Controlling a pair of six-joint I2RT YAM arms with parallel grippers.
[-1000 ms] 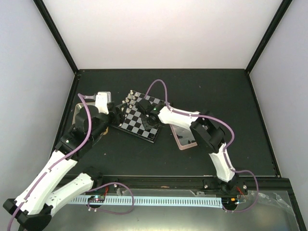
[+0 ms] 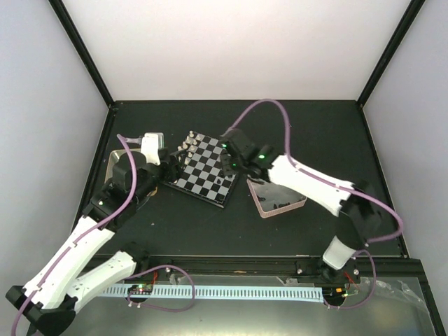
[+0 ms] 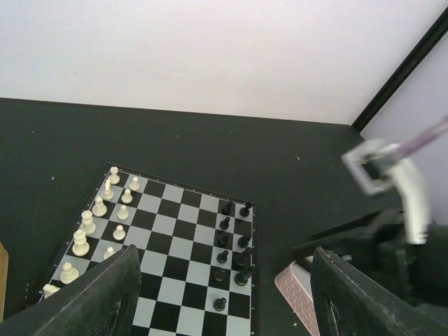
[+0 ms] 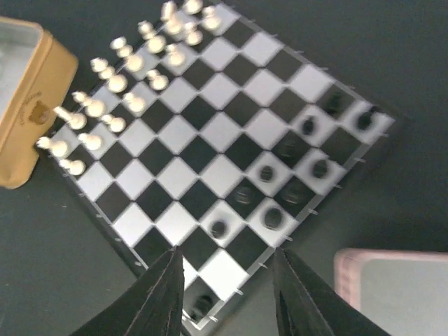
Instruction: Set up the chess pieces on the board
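The chessboard holds white pieces along its left edge, such as a tall white piece, and black pieces on its right side, such as a black pawn. My left gripper is open at the board's left side, its fingers spread in the left wrist view. My right gripper is raised over the board's right half; in the right wrist view its fingertips frame the lower edge with a gap between them, and nothing clearly held shows there. The image is blurred on the right.
A pink tray with some dark pieces lies right of the board, partly under the right arm. A wooden box is left of the board. Dark table is clear at the back right.
My right arm has risen and shifted to the right, off the middle of the board. The left arm has barely moved.
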